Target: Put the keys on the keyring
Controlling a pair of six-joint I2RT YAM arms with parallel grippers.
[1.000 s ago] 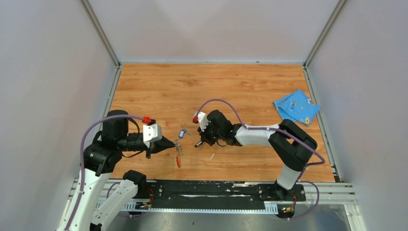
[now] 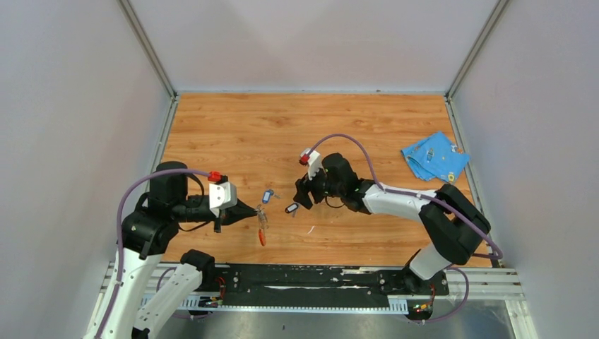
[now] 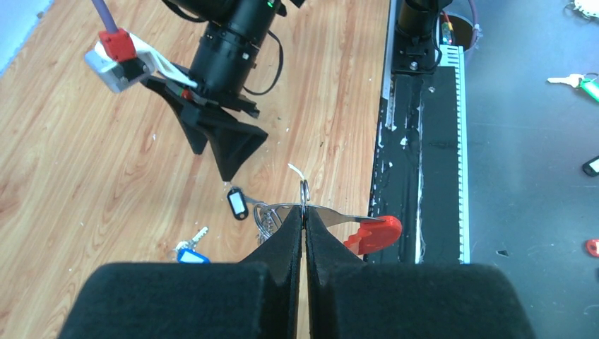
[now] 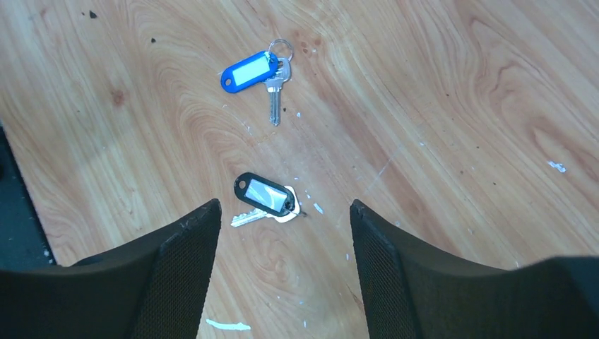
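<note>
My left gripper [image 2: 254, 212] is shut on the keyring [image 3: 305, 191], from which metal keys and a red tag [image 3: 374, 233] [image 2: 262, 237] hang. My right gripper [image 2: 304, 199] stands open above a key with a black tag [image 4: 261, 192] [image 2: 292, 207] lying on the wood, nothing between its fingers. A key with a blue tag [image 4: 247, 70] [image 2: 268, 195] lies farther off on the table, between the two arms.
Blue cloths [image 2: 431, 155] with small items on them lie at the right edge of the wooden table [image 2: 311, 120]. The back half is clear except for the blue cloths at the right. A dark rail strip [image 2: 318, 279] runs along the front.
My right gripper has risen and moved slightly up and right in the top view, uncovering more of the black-tagged key. The left arm has not visibly moved.
</note>
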